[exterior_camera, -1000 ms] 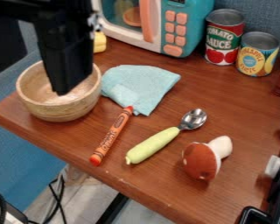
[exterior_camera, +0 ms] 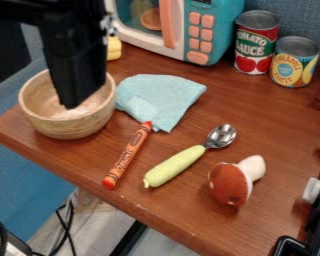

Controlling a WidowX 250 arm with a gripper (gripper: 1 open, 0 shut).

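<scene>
My black gripper (exterior_camera: 76, 85) hangs over a light wooden bowl (exterior_camera: 65, 117) at the table's left; its fingertips are too dark and hidden to tell how they stand. Right of the bowl lie a folded light-blue cloth (exterior_camera: 156, 98), an orange-red crayon-like stick (exterior_camera: 127, 155), a spoon with a pale yellow handle (exterior_camera: 175, 166) and a red-brown and white mushroom-like toy (exterior_camera: 234, 182).
A teal toy microwave (exterior_camera: 207, 30) stands at the back, beside a tomato can (exterior_camera: 255, 45) and a yellow-labelled can (exterior_camera: 294, 63). A black object (exterior_camera: 310, 215) lines the right edge. The table (exterior_camera: 190, 220) has bare wood near the front.
</scene>
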